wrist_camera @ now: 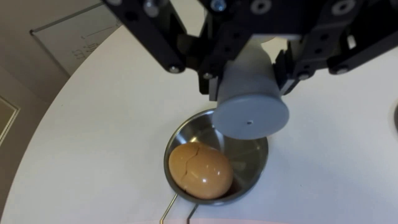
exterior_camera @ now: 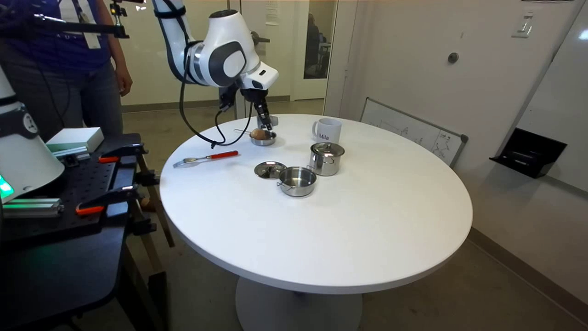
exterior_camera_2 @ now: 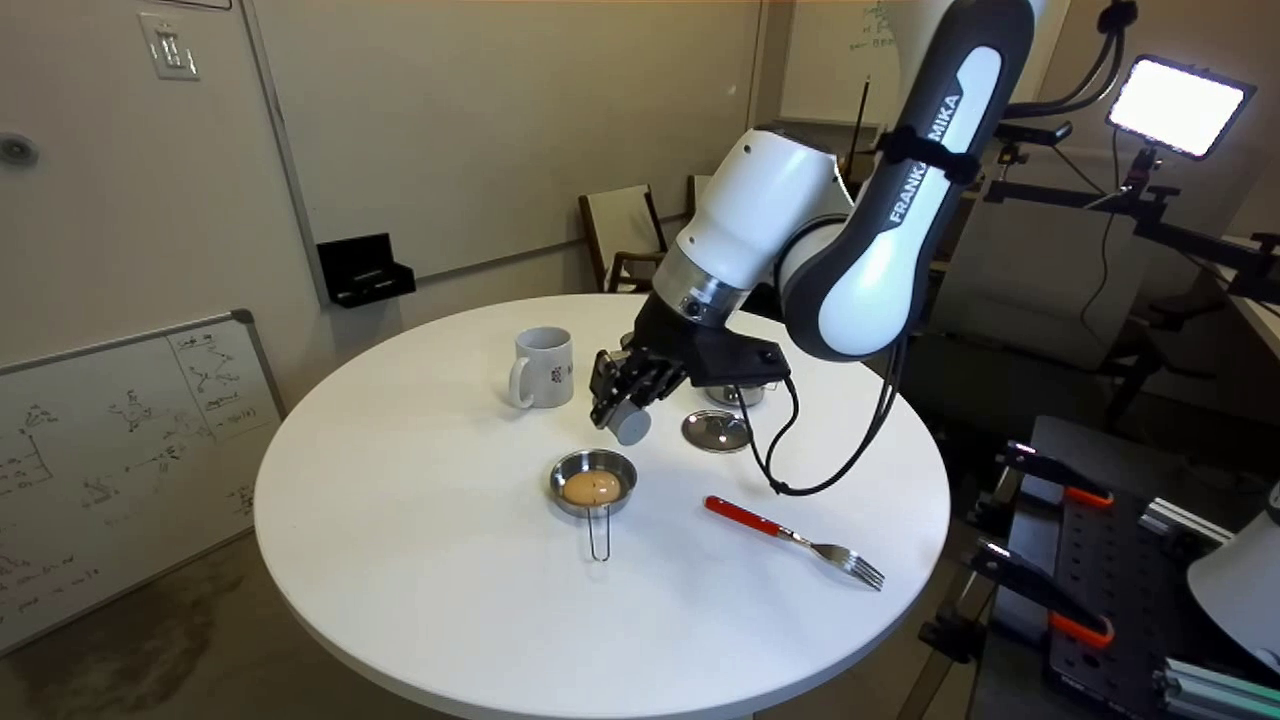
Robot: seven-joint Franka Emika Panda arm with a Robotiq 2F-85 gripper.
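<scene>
My gripper is shut on a grey cylindrical piece [wrist_camera: 250, 117] with a flared round end that has a small hole in it. In the second exterior view this grey piece [exterior_camera_2: 629, 422] hangs tilted above the table, just behind a small steel pan [exterior_camera_2: 579, 464]. Inside the pan lies a brown egg [wrist_camera: 201, 171], a jagged crack line running across its shell. In the wrist view the grey piece overlaps the pan's far rim and hides part of it; whether they touch cannot be told there. The pan's wire handle [exterior_camera_2: 601, 540] points away from my gripper.
A white mug [exterior_camera: 328, 131] stands near the pan. A lidded steel pot [exterior_camera: 326, 160], an open steel pot [exterior_camera: 297, 184] and a loose lid [exterior_camera: 270, 170] are grouped mid-table. A red-handled fork [exterior_camera_2: 768, 528] lies to one side. The table's front part [exterior_camera: 353, 237] is bare.
</scene>
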